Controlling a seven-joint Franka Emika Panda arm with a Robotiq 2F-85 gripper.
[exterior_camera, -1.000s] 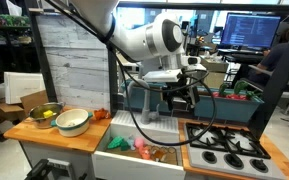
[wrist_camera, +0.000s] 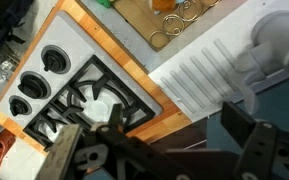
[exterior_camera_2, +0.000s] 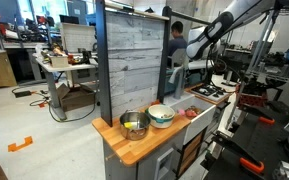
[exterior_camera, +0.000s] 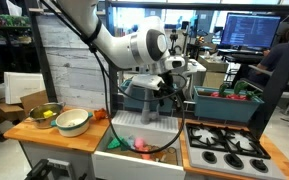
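Note:
In exterior view 1 my gripper (exterior_camera: 174, 92) hangs in the air above the counter, over the back of the sink area and left of the stove. From the wrist view, the gripper stands open, with its dark fingers spread wide and nothing between them. Beneath it lie the stove (wrist_camera: 69, 85) with its black grates and knobs, and a white ribbed drainboard (wrist_camera: 199, 75). The open sink or drawer (exterior_camera: 112, 150) holds a pink item (exterior_camera: 139, 143) and other small colourful pieces. Coiled gold metal rings (wrist_camera: 179, 18) and an orange item appear at the wrist view's top edge.
A white faucet-like fixture (wrist_camera: 279, 40) rises beside the drainboard. At the left of the counter are a cream pot (exterior_camera: 73, 122) and a metal bowl (exterior_camera: 46, 114) with yellow items. A teal basket (exterior_camera: 224, 108) of produce stands behind the stove (exterior_camera: 226, 148).
The arm and gripper have moved left in exterior view 1, from nearer the basket to above the back of the sink area. Objects on the counter look unmoved.

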